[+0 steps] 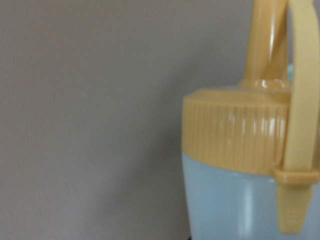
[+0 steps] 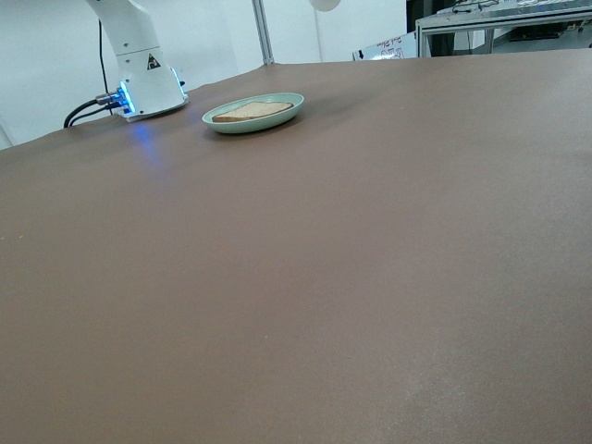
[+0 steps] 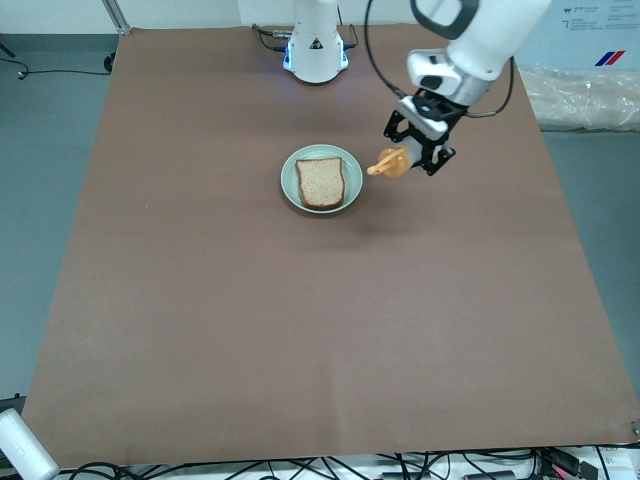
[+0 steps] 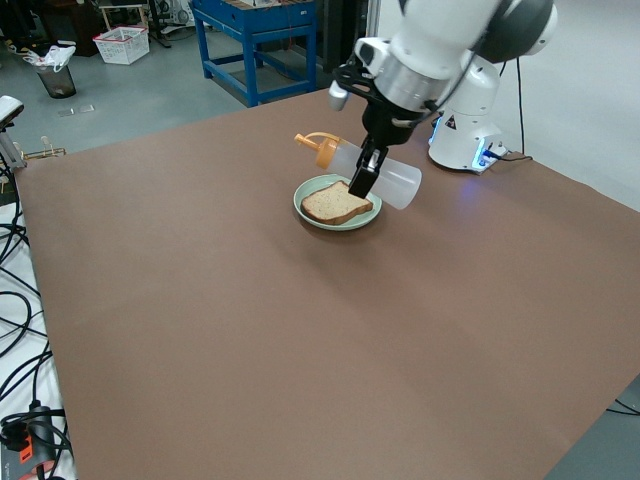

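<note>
The black gripper [image 3: 425, 145] is shut on a translucent squeeze bottle [image 4: 390, 178] with an orange cap and nozzle [image 1: 232, 130], held tilted above the table, right of the plate in the left camera view. The pale green plate [image 3: 290, 185] holds a slice of bread [image 3: 320, 183]. In the right camera view the bottle hangs partly over the plate's back edge. The wrist view shows the cap up close, with the fingers out of sight.
The brown table [image 3: 300, 320] is mostly bare around the plate. A white robot base [image 3: 315, 55] with cables stands at the back edge. Cables and equipment line another edge.
</note>
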